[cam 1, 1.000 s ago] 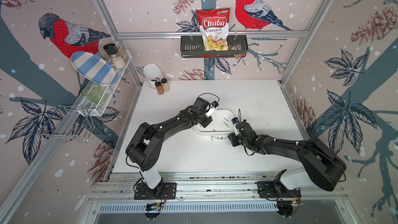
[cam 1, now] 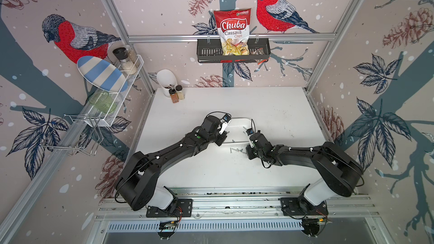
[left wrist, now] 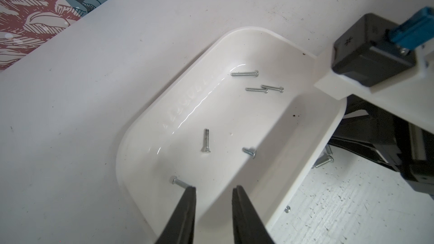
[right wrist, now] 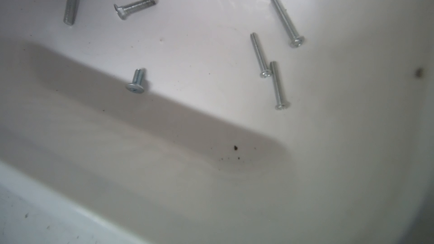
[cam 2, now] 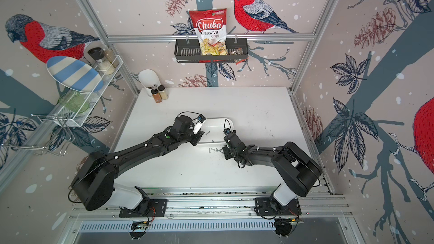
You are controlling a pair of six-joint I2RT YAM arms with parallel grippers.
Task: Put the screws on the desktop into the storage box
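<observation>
The white storage box holds several silver screws, some long, some short, also seen in the right wrist view [right wrist: 284,22]. More screws [left wrist: 323,160] lie on the desktop just outside the near wall, partly behind the right gripper. My left gripper is over the box's left end, fingers apart, nothing visible between them. My right gripper [cam 1: 250,152] is low at the box's near right side beside the loose screws; its fingertips are not visible, and the right wrist view looks into the box.
The desktop [cam 1: 280,108] is clear behind and to the right. Spice jars [cam 1: 174,95] stand at the back left. A black shelf [cam 1: 203,54] with chips hangs on the back wall, and a wire rack with a striped plate on the left wall.
The left arm has pulled back leftward and toward the front. The right gripper has moved slightly left along the box.
</observation>
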